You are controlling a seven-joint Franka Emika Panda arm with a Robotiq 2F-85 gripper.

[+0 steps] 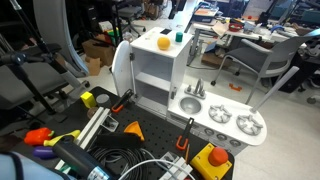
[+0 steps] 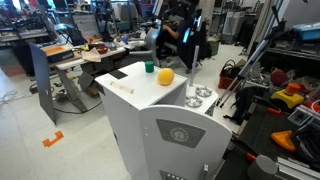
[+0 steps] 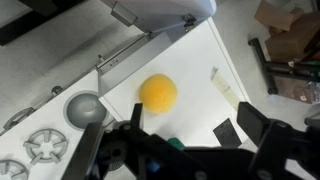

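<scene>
A round yellow-orange object (image 3: 158,93) sits on the white top of a toy kitchen cabinet (image 2: 125,86). Close by stands a small green cup (image 1: 179,37), mostly hidden at the lower edge of the wrist view. My gripper is above the cabinet top, its black fingers spread wide on either side of the view. Nothing is between them. The round object lies beyond the fingertips, apart from them. In exterior view 2 the gripper (image 2: 176,28) hangs above the round object.
The cabinet's door (image 2: 180,140) stands open. Beside the cabinet are a sink (image 1: 191,105) and burners (image 1: 249,125) on a lower white counter. A pale strip (image 3: 226,90) and a dark square (image 3: 227,134) lie on the top. An orange-red button (image 1: 217,156) is at the near right.
</scene>
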